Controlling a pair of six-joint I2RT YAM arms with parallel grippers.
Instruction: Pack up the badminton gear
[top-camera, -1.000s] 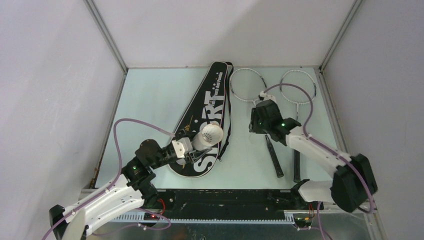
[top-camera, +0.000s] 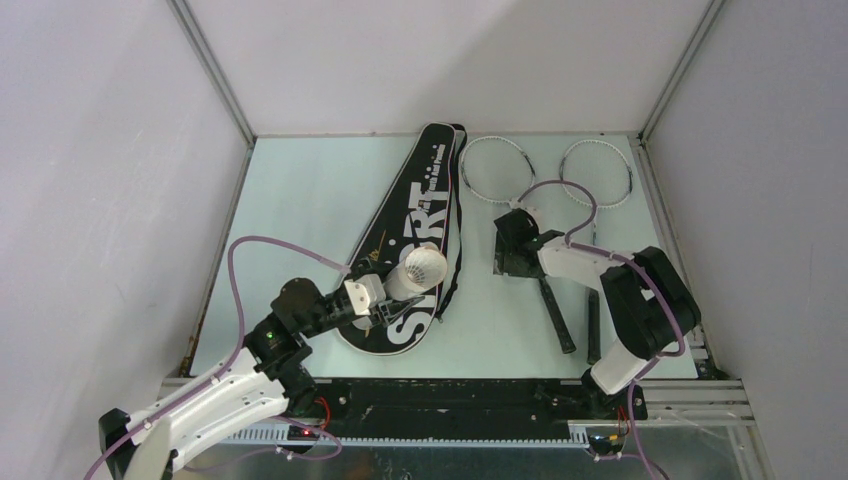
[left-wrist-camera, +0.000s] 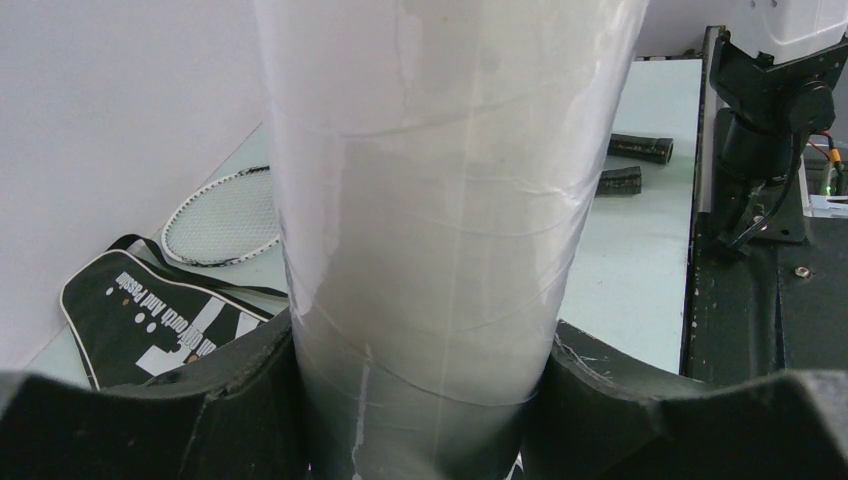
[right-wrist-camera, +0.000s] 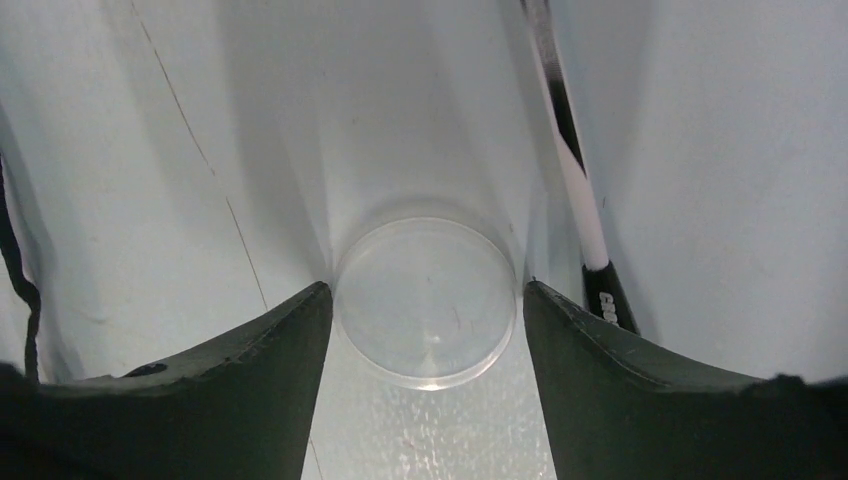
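The black racket bag (top-camera: 400, 220) lies left of centre on the pale table. Above its lower part, my left gripper (top-camera: 385, 305) is shut on a white shuttlecock tube (left-wrist-camera: 440, 200), its open end facing up in the top view. My right gripper is low at the table beside a racket handle, its fingers either side of a round, pale translucent lid (right-wrist-camera: 425, 300), at or almost touching its edges. A racket shaft (right-wrist-camera: 580, 200) runs just to the right of them.
Two rackets lie on the right, heads (top-camera: 497, 138) (top-camera: 596, 142) at the back, black grips (top-camera: 557, 325) (top-camera: 593, 330) toward the front. The table's left side (top-camera: 290, 200) is clear.
My right arm has shifted, its elbow drawing left, with the gripper low near the same spot; the nearer racket grip lies slightly further right and forward. My left arm has not visibly moved.
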